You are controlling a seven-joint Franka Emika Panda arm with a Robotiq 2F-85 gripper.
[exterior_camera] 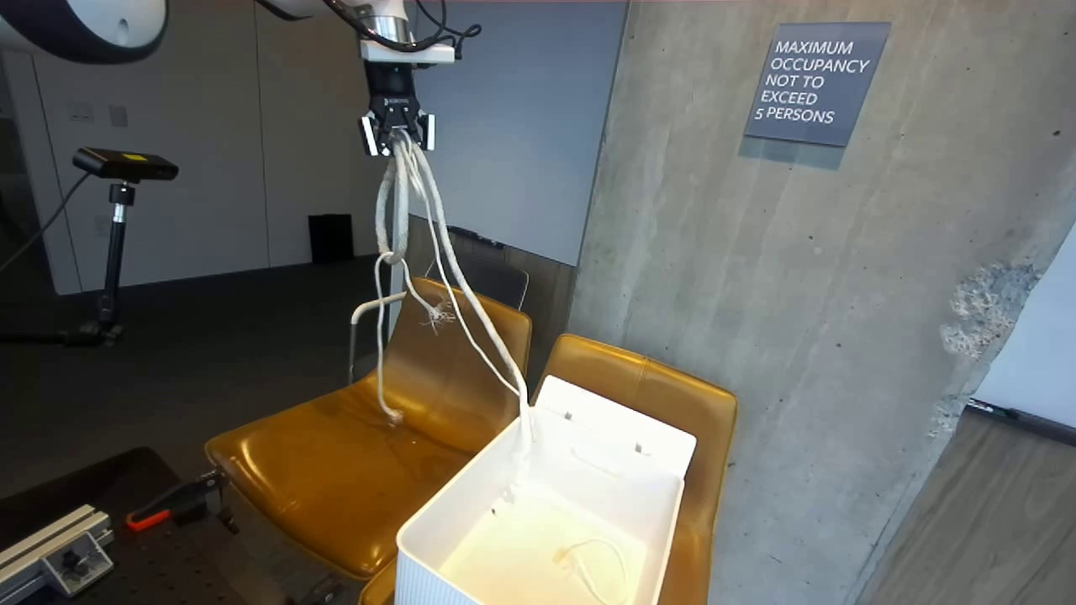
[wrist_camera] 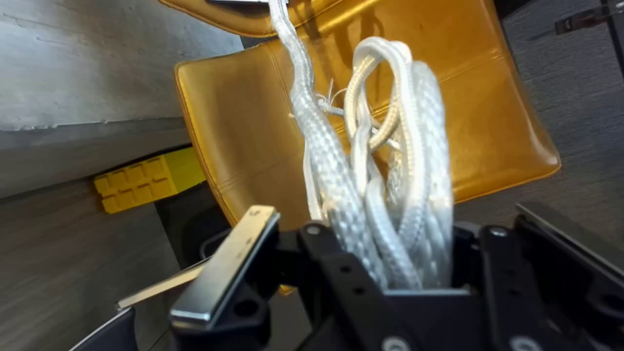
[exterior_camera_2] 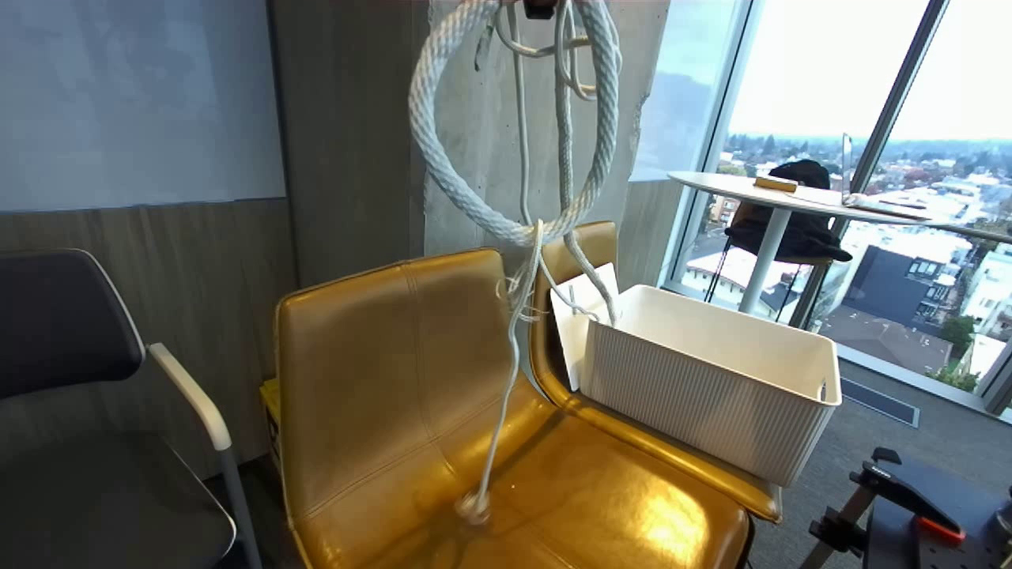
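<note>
My gripper (exterior_camera: 399,141), high at the top of exterior view 1, is shut on a bundle of white rope (exterior_camera: 400,202). In the wrist view several strands of this rope (wrist_camera: 327,152) run up from between the fingers. One thick loop of the rope (exterior_camera_2: 427,123) hangs down in exterior view 2. Thinner cords with frayed ends dangle over the chair. A longer strand slopes to the white box (exterior_camera_2: 702,389) and enters over its far end. A thin piece of pale cord (exterior_camera: 605,549) lies on the box floor.
The box rests on one tan chair (exterior_camera: 696,403), beside another tan chair (exterior_camera: 313,464) under the rope. A dark chair (exterior_camera_2: 66,332) stands to the left in exterior view 2. A camera (exterior_camera: 126,165) on a stand is at the left, and a concrete wall (exterior_camera: 787,353) is behind.
</note>
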